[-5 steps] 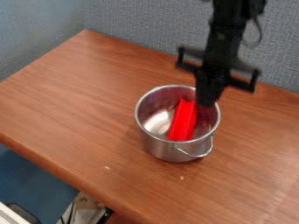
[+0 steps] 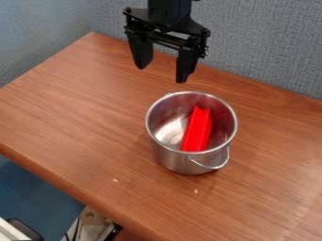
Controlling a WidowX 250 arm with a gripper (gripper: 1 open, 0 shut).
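Note:
A stainless steel pot [image 2: 169,147] with a wire handle stands on the wooden table, right of centre. A red block [image 2: 198,130] lies inside it, tilted along its length. My black gripper [image 2: 164,56] hangs above and behind the pot, at the top of the view, open, with nothing between its fingers.
The wooden table [image 2: 75,104] is clear left of the pot and to its right. Grey walls border it at the back and left. At the lower left, past the table edge, are blue floor and some cables.
My gripper was low over the pot a second ago, rose away toward the back, and now hangs farther left. The pot and red block look unchanged.

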